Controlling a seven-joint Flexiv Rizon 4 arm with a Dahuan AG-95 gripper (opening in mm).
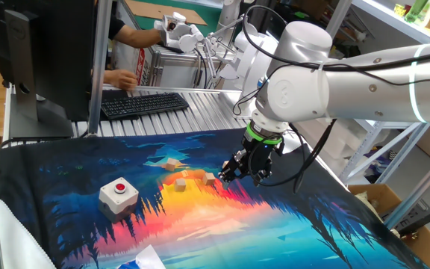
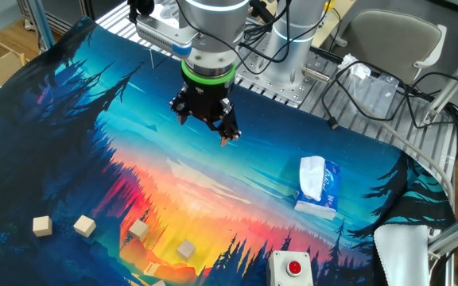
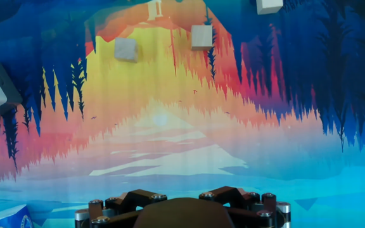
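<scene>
Several small pale wooden cubes lie apart on the printed cloth. In exterior view 2 they include a far-left cube (image 2: pixel 42 226), a second cube (image 2: pixel 84 226), a third cube (image 2: pixel 139 229) and a fourth cube (image 2: pixel 185 249); another is cut by the bottom edge. Two cubes show whole in the wrist view, a greyish cube (image 3: pixel 126 49) and a paler cube (image 3: pixel 201 37), with a third cube (image 3: pixel 269 5) cropped at the top. My gripper (image 2: pixel 204 131) hangs above the cloth, away from the cubes, its fingers spread and nothing between them.
A grey box with a red button (image 1: pixel 119 198) stands on the cloth. A blue tissue pack (image 2: pixel 318 189) lies nearer the robot's base. Bare cloth (image 2: pixel 205 183) stretches between the gripper and the cubes. A monitor (image 1: pixel 51 67) and keyboard (image 1: pixel 144 105) border the table.
</scene>
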